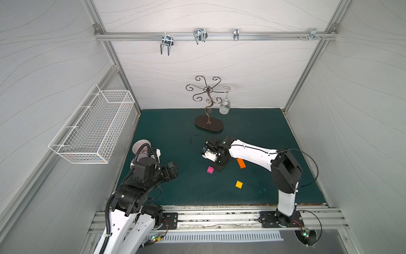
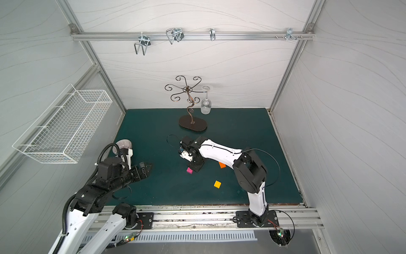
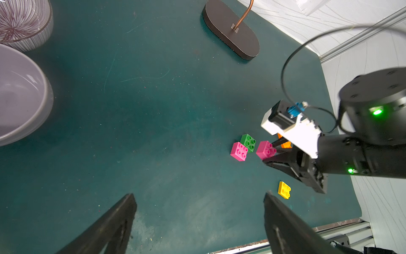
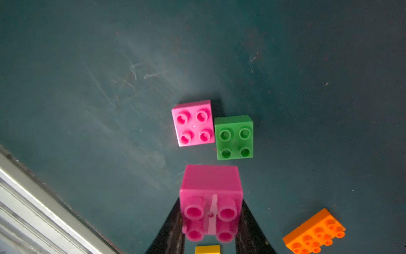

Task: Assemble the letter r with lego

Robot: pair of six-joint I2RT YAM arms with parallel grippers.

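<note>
My right gripper is shut on a pink brick (image 4: pixel 210 177), held above the table just short of a second pink brick (image 4: pixel 192 122) and a green brick (image 4: pixel 233 137) lying side by side. An orange brick (image 4: pixel 310 232) and a yellow brick (image 4: pixel 207 249) lie nearby; the yellow one (image 1: pixel 239 184) is toward the front edge. My left gripper hangs over the left of the table, open with nothing between its fingers.
Two bowls (image 3: pixel 23 122) stand at the left. A metal stand with a hanging glass (image 1: pixel 225 105) is at the back, on a dark base (image 3: pixel 228 33). A wire basket (image 1: pixel 97 127) is on the left wall. The table's middle-left is clear.
</note>
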